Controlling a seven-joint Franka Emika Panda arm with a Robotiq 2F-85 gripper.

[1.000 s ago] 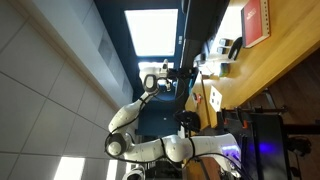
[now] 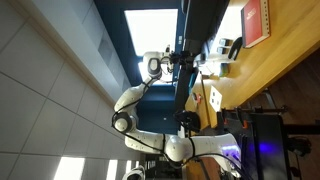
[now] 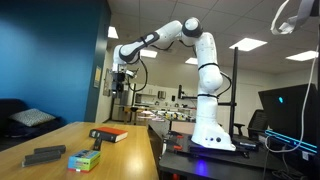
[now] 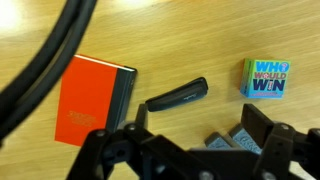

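Note:
My gripper is open above the table, with nothing between its fingers. Ahead of it in the wrist view lies a black oblong object (image 4: 178, 95), apart from the fingers. To the left is a red book (image 4: 92, 100) with a dark spine; right of centre sits a small colourful box (image 4: 265, 78) reading "WHO WOULD WIN". Dark grey blocks (image 4: 232, 139) are partly hidden behind the right finger. Exterior view 2 has the box (image 3: 84, 160) near the table's front, the red book (image 3: 118, 129) farther back and the grey blocks (image 3: 42, 156) at left.
The wooden table (image 3: 135, 150) has bare surface between these things. A thick black cable (image 4: 45, 65) crosses the wrist view's upper left. Beyond the table's right side in exterior view 2 is the dark base surface (image 3: 215, 165) carrying the arm.
The arm has shifted a little up and to the right in exterior view 1, its elbow moving most. The visible red book and other table items keep their places.

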